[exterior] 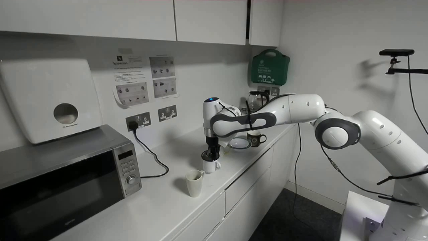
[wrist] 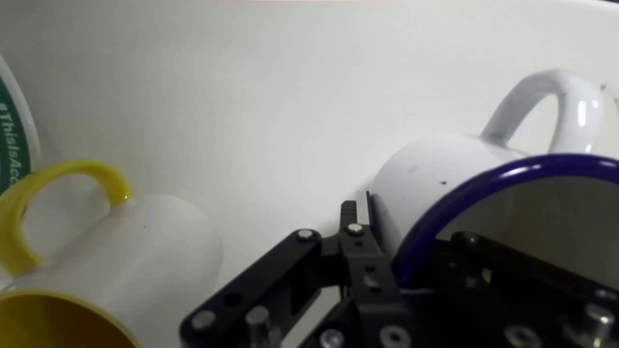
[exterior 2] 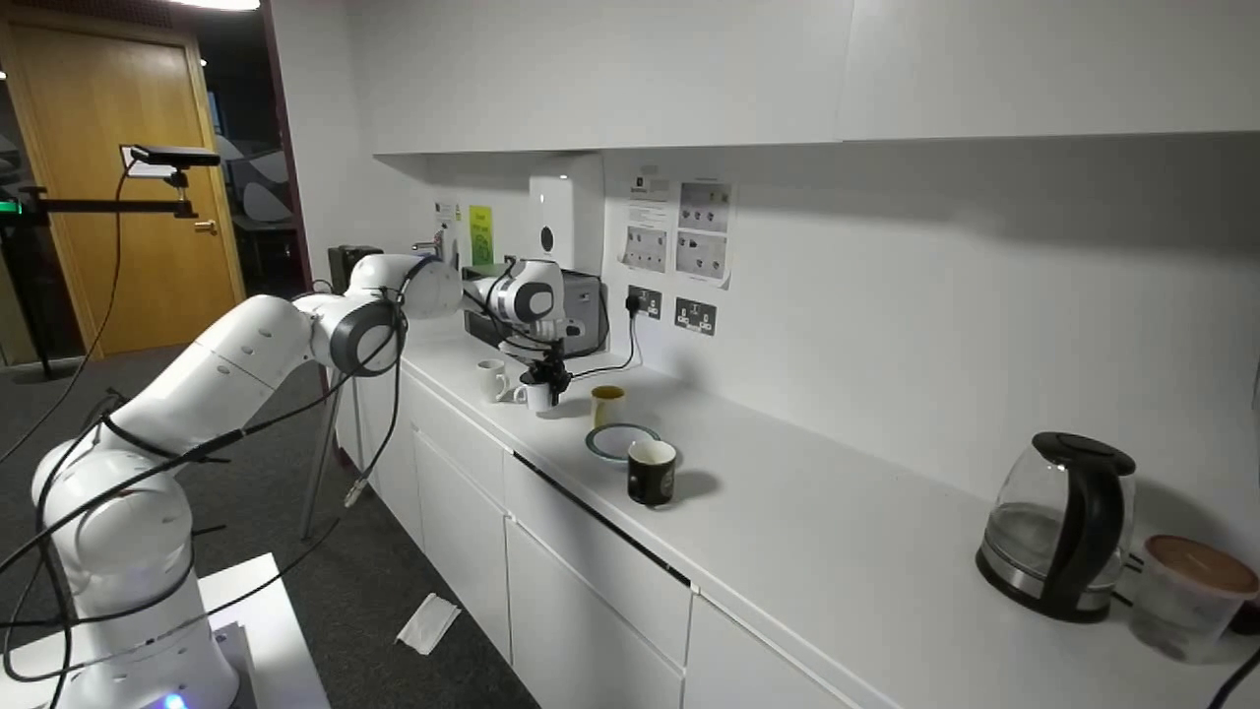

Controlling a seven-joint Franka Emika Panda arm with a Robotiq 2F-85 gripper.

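A white mug with a dark blue rim (wrist: pixel 493 177) is gripped by its wall: one black finger (wrist: pixel 362 232) lies along the outside and the other reaches inside. My gripper (exterior: pixel 212 153) points straight down and is shut on that wall. The white mug (exterior: pixel 209 165) is upright, at or just above the counter; whether its base touches cannot be told. Its handle faces the counter's front edge.
Toward the microwave (exterior: pixel 68 172) stands a tall cream mug (exterior: pixel 194 183). On the other side are a yellow-lined mug (exterior 2: pixel 608 406), a rimmed plate (exterior 2: pixel 622 442) and a dark mug (exterior 2: pixel 652 475). A glass kettle (exterior 2: pixel 1057 532) stands far off, with clear counter before it.
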